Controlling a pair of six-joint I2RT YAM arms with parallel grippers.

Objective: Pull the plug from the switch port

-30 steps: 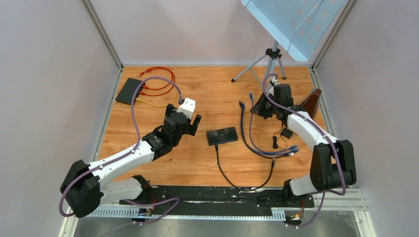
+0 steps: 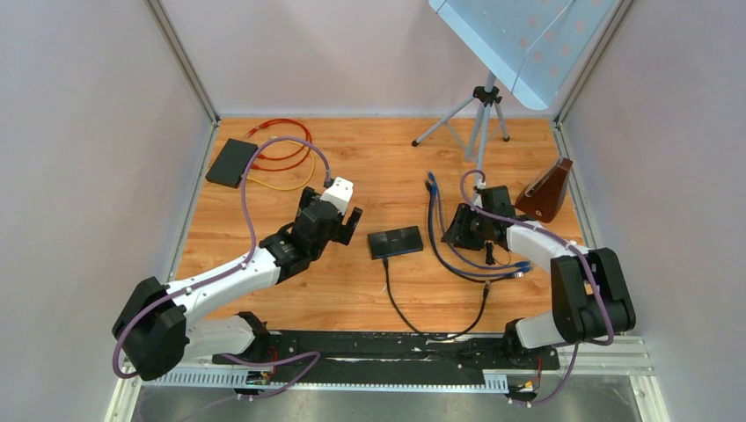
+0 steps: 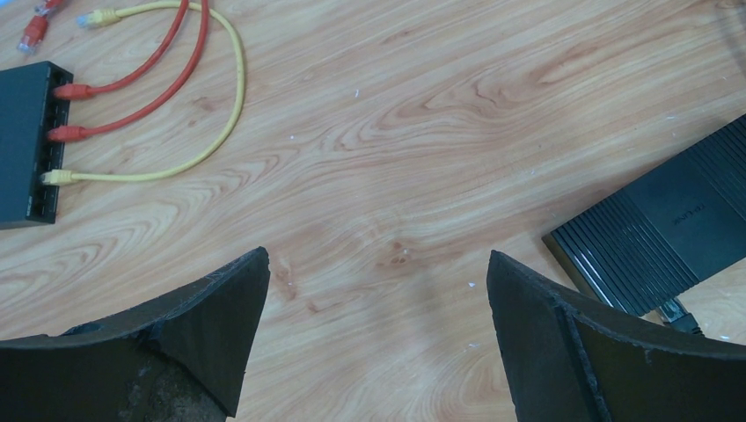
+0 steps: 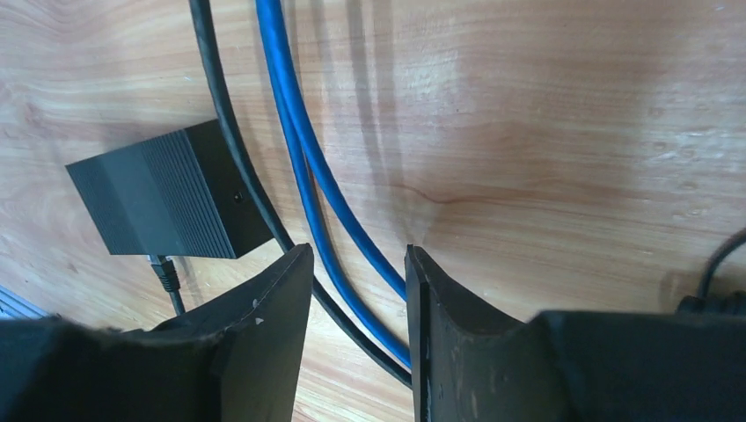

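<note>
A ribbed black box lies mid-table, with a plug in its near side and a black cable running from it. A second black box at the back left has red and yellow plugs in its ports. My left gripper is open above the table, left of the middle box, empty. My right gripper is open over the blue and black cables, right of that box, with nothing visibly held.
Blue cables and a black cable lie right of the middle box. A tripod and a brown object stand at the back right. The table's middle back is clear.
My right gripper has come forward, toward the near edge, over the cables. My left gripper has shifted slightly to the right.
</note>
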